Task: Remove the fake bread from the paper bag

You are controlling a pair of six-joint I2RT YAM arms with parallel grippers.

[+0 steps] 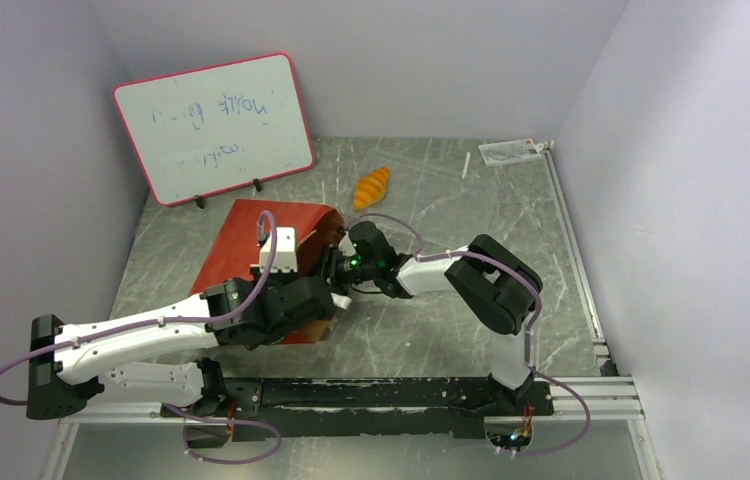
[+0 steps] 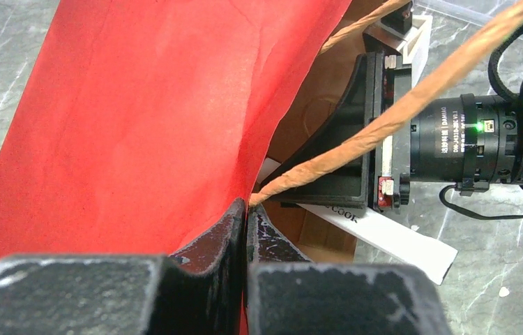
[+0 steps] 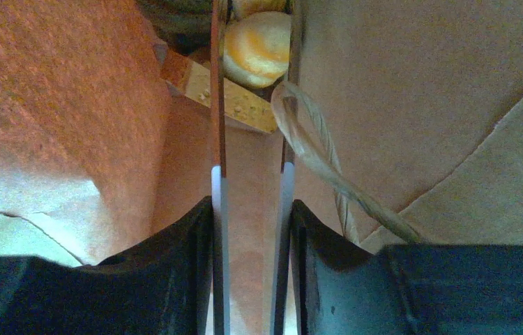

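Note:
The red-brown paper bag lies on its side, its mouth facing right. In the left wrist view, my left gripper is shut on the edge of the bag's mouth, close to the root of a twisted handle. My right gripper reaches into the mouth from the right. In the right wrist view the long arms of the tongs it holds stand apart inside the bag. Deep between them shows a round cream-and-orange fake bread; a yellowish block lies just before it. Whether the tongs touch the bread I cannot tell.
An orange croissant lies on the table behind the bag. The tongs' white end with lettering sticks out of the bag's mouth. Another paper handle curls near the right fingers. A whiteboard stands at back left; a white stick and a printed card lie at the table's back right.

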